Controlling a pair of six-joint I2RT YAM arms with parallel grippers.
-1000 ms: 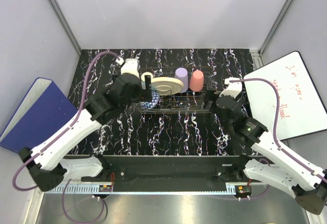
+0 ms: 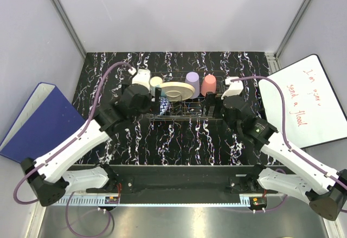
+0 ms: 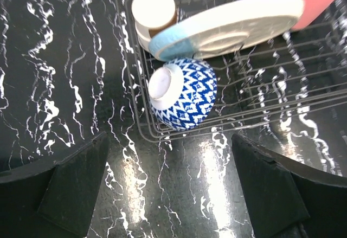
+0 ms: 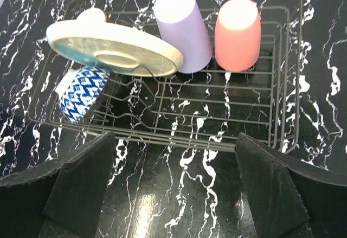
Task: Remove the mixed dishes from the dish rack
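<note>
A wire dish rack [image 2: 190, 116] holds a blue-patterned bowl [image 3: 187, 94] at its left, a cream plate with a pale blue part [image 4: 114, 48] leaning across it, a small light cup [image 3: 153, 7] behind, and upside-down purple [image 4: 181, 32] and pink [image 4: 237, 37] cups at the back right. My left gripper [image 2: 142, 94] is open above the rack's left end; in its wrist view the bowl sits beyond the empty fingers. My right gripper [image 2: 210, 103] hangs open over the rack's right part, with nothing between its fingers.
The black marble-patterned counter [image 2: 190, 146] is clear in front of the rack and to both sides. A blue binder [image 2: 43, 129] leans at the far left, and a whiteboard [image 2: 303, 129] with red writing stands at the far right.
My right gripper has moved leftward over the rack. My left arm has shifted slightly. The dishes look unmoved.
</note>
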